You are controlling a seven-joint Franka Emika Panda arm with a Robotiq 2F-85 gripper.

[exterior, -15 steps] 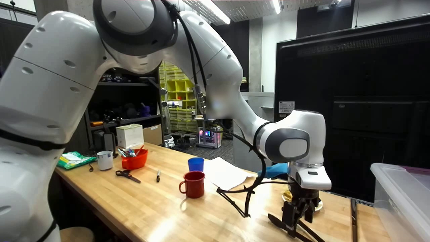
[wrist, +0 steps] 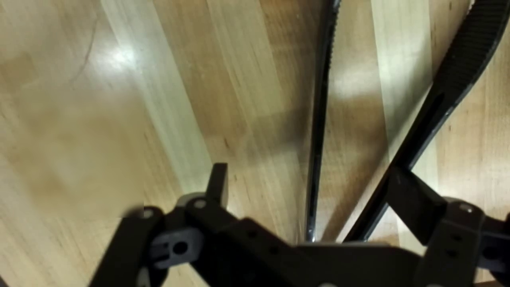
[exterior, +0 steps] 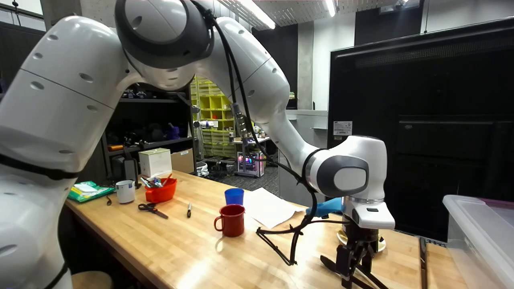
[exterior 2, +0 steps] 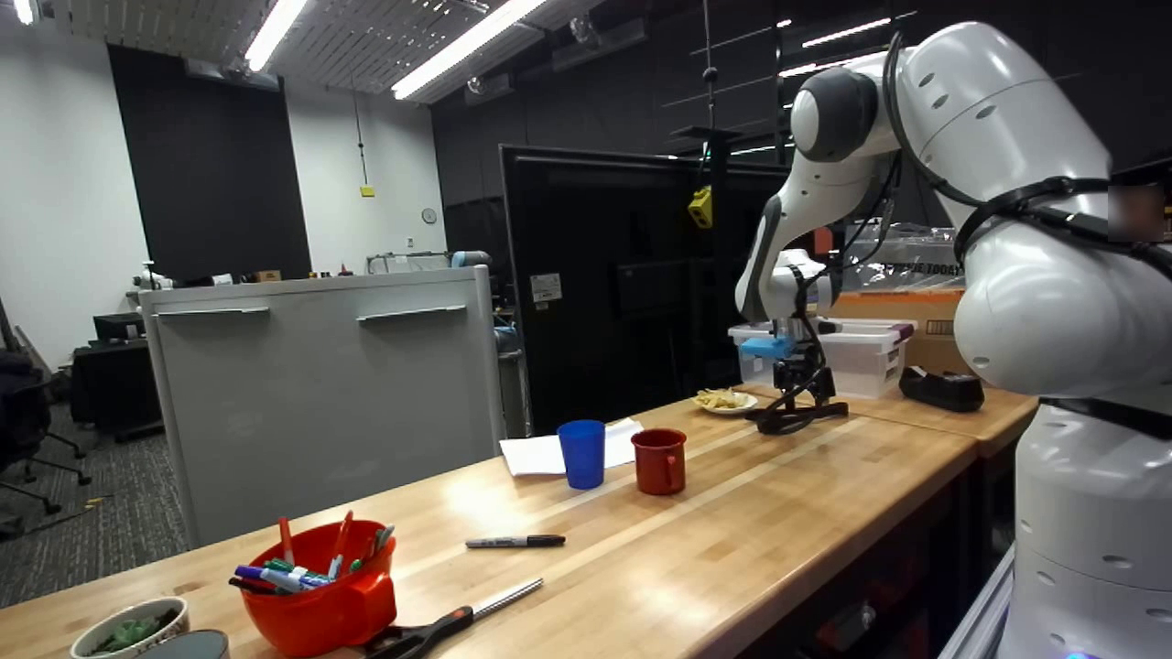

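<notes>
Black tongs (wrist: 318, 124) lie on the wooden table, their two arms spread apart; the right arm (wrist: 442, 91) ends in a ridged tip. My gripper is open, low over the table. In the wrist view, both tong arms run into the space between its fingers, and the right finger (wrist: 413, 203) overlaps the right arm; whether they touch, I cannot tell. The left finger (wrist: 217, 184) has bare wood beside it. Exterior view 1 has the gripper (exterior: 355, 264) straddling the tongs (exterior: 330, 264) near the table's right part.
A plate of fries (exterior 2: 725, 402) sits close behind the gripper. Farther along the table stand a red mug (exterior: 231, 220), a blue cup (exterior: 234, 196) and a white sheet (exterior: 270, 208). A clear plastic bin (exterior: 474, 231) is at the right. Open table lies between mug and tongs.
My gripper has come down a little toward the tongs, its fingers now lower around them. The tongs and the other objects look unmoved.
</notes>
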